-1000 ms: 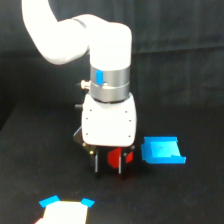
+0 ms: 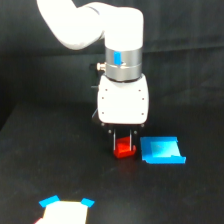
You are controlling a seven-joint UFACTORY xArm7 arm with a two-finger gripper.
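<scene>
A small red object (image 2: 124,148) lies on the dark surface near the middle of the view. My gripper (image 2: 124,143) is right over it, pointing down, with its fingers low around the red object's upper part. Whether they touch it or are closed on it is too small and dark to tell. Just right of the red object is a blue square (image 2: 162,150) with a lighter blue centre.
At the bottom left, a pale item (image 2: 65,213) with blue tape at its corners is cut off by the frame's edge, with a bit of red beside it. Elsewhere the black surface looks clear, and dark curtains hang behind.
The arm and gripper have shifted right, from the left side of the red object to right above it. The red object has moved slightly back, and the blue square looks unmoved.
</scene>
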